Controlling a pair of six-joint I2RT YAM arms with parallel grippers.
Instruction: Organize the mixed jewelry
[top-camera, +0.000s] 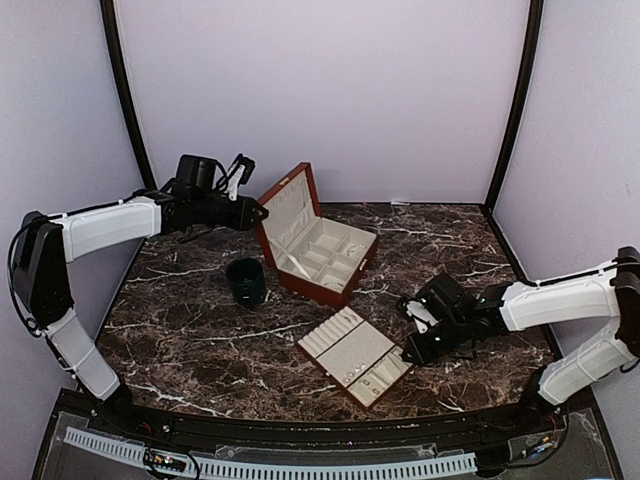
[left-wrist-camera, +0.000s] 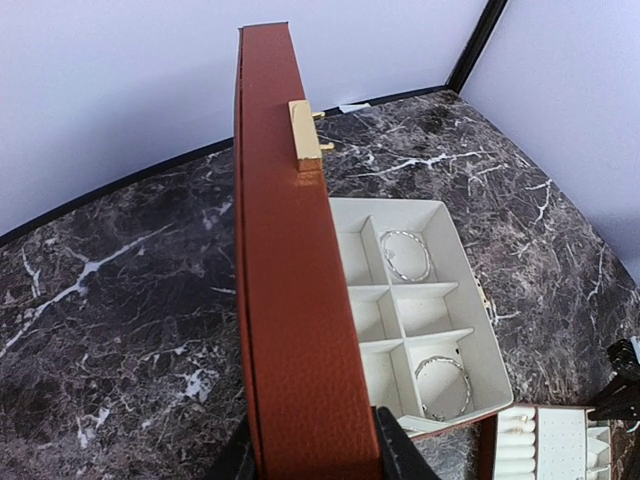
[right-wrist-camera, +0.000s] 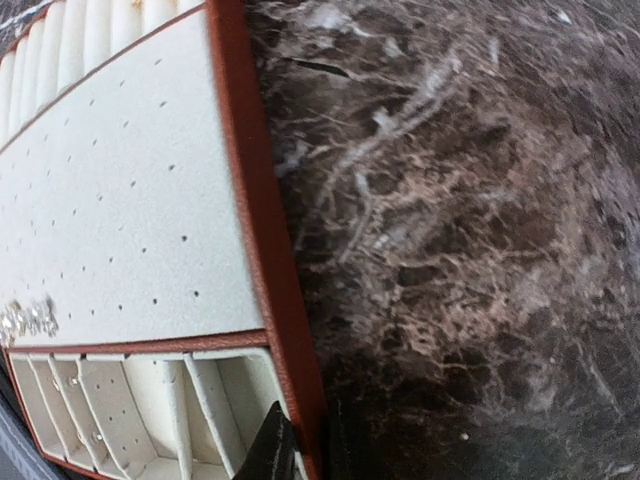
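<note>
The red jewelry box stands open at the back centre, bracelets in some of its cream compartments. My left gripper is shut on its raised lid. The removable tray lies on the table in front, with a ring roll section, a flat middle and small compartments holding small pieces. Some shiny pieces sit at the flat part's edge. My right gripper is at the tray's right end, its dark fingers at the red rim; how far they are open is unclear.
A dark green cylindrical container stands left of the box. The marble table is clear at the front left and back right. Walls close off the back and sides.
</note>
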